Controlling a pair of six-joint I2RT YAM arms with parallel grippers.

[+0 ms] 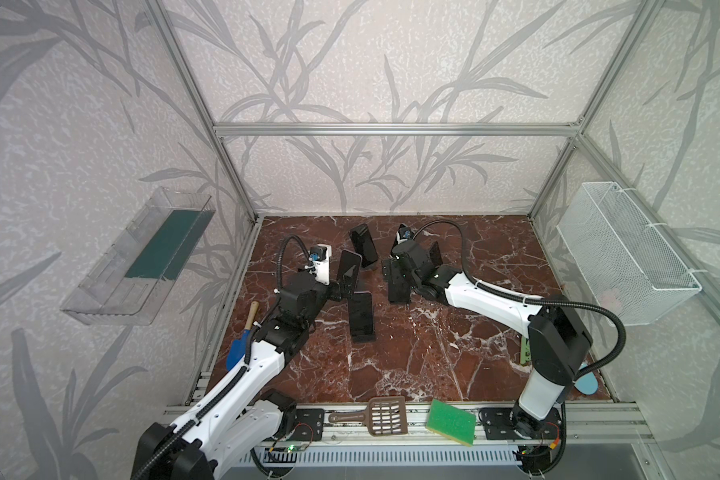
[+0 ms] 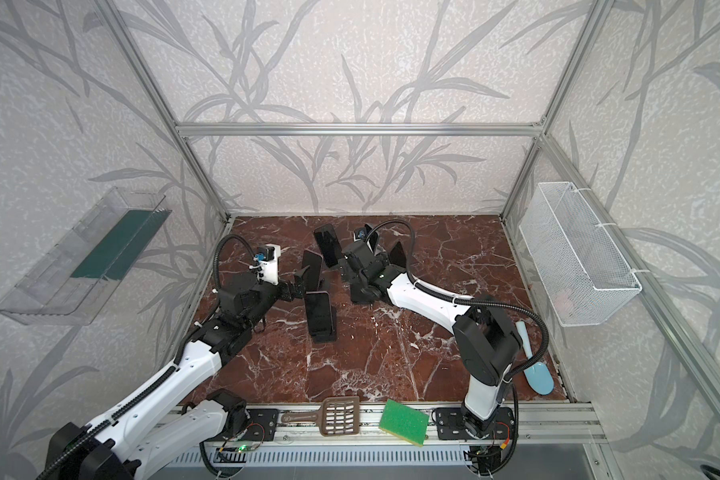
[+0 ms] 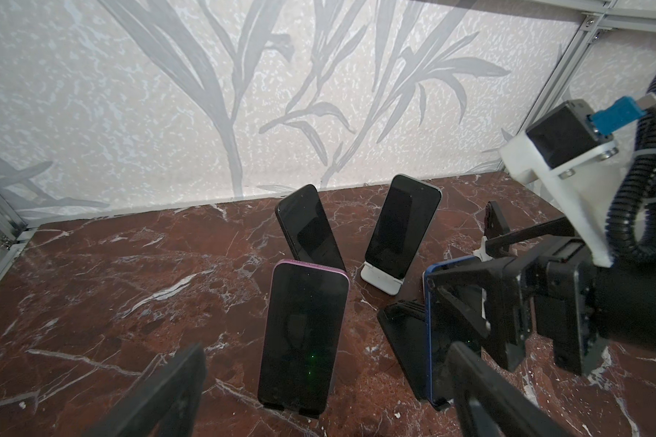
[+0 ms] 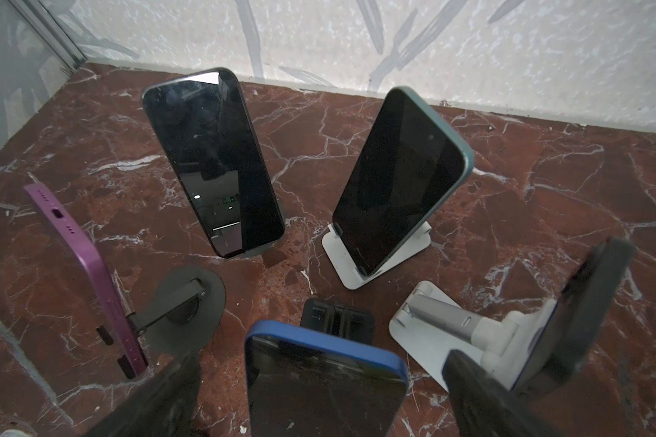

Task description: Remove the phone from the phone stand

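Several phones rest on stands. In the right wrist view a blue-framed phone [image 4: 325,386] is between the open fingertips of my right gripper, with its black stand [image 4: 337,313] behind. A pink phone [image 4: 87,269] stands at left, a black phone [image 4: 211,160] behind, a green-edged phone [image 4: 401,174] on a white stand [image 4: 350,266], and a dark phone [image 4: 576,313] at right. In the left wrist view, my open left gripper faces the pink phone [image 3: 304,335], nothing visibly held.
A wire basket [image 1: 624,248] hangs at the right wall, a clear tray [image 1: 112,296] at the left. A spatula [image 1: 380,416] and green sponge [image 1: 450,420] lie at the front edge. The front middle of the marble table [image 1: 424,360] is fairly clear.
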